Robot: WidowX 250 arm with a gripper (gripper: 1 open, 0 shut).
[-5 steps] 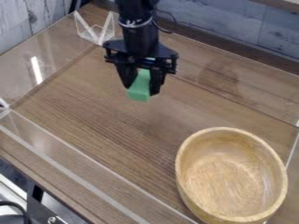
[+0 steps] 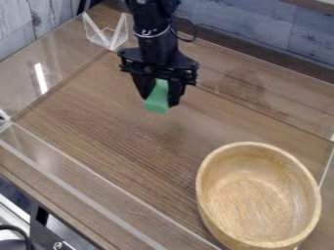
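A black gripper (image 2: 159, 80) hangs over the upper middle of the wooden surface, shut on a green object (image 2: 156, 96) that sticks out below its fingers. The object's exact shape is partly hidden by the gripper.
A large round tan bowl (image 2: 259, 201) sits at the lower right. The wooden surface (image 2: 117, 146) is otherwise largely clear. A panelled wall stands at the back, and white wire-like pieces are at the upper left and left edge.
The gripper and green object have shifted only slightly over the last second. The bowl has not moved.
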